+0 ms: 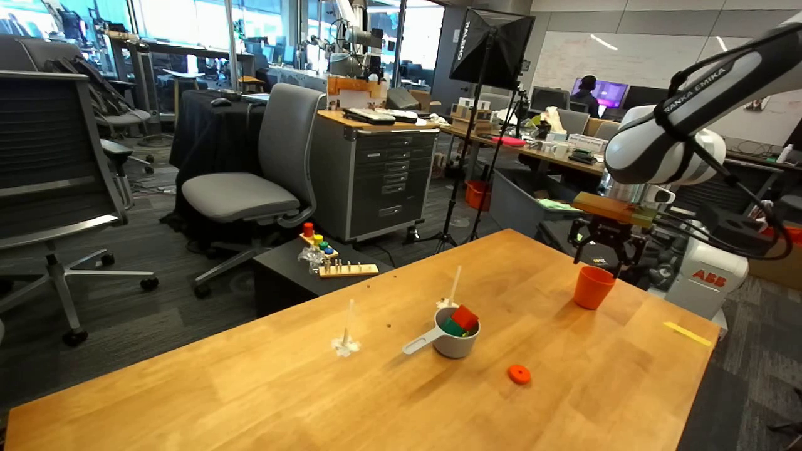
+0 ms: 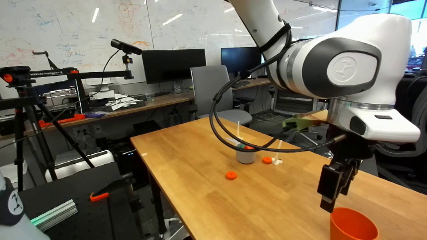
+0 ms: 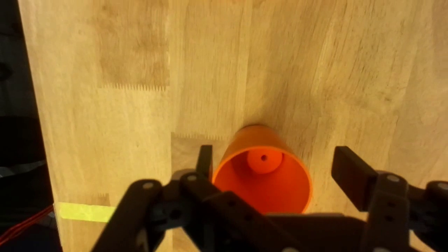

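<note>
An orange cup (image 1: pixel 594 288) stands upright near the table's right edge. My gripper (image 1: pixel 598 264) is directly over it, its fingers (image 3: pixel 350 176) spread wide on either side of the cup's mouth in the wrist view. Nothing is held between them. Inside the cup, low against the bottom, shows a round orange disc (image 3: pixel 264 160) with a small central hole. Another flat orange ring (image 1: pixel 519 374) lies on the table, and a further orange ring (image 2: pixel 267 160) lies beside a thin upright peg (image 2: pixel 278 151). A grey pot (image 1: pixel 455 344) with a handle holds red and green blocks.
Two thin upright pegs, one nearer the left (image 1: pixel 348 324) and one behind the pot (image 1: pixel 455 284), are fixed to the table (image 1: pixel 248 383). Yellow tape (image 1: pixel 688 334) marks the right edge. The table's left half is largely free.
</note>
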